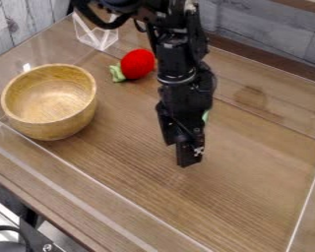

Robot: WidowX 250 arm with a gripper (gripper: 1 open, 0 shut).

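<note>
The black robot arm comes down from the top centre of the camera view, and its gripper (187,148) is low over the middle of the wooden table (134,202). A small bit of green (208,115) shows behind the arm's right side, mostly hidden. Whether the gripper is open or shut, or holds anything, is hard to tell.
A wooden bowl (48,102) sits at the left. A red object with green leaves, like a tomato or radish (138,62), lies at the upper left of centre. A clear container (97,30) is at the back left. The front and right are clear.
</note>
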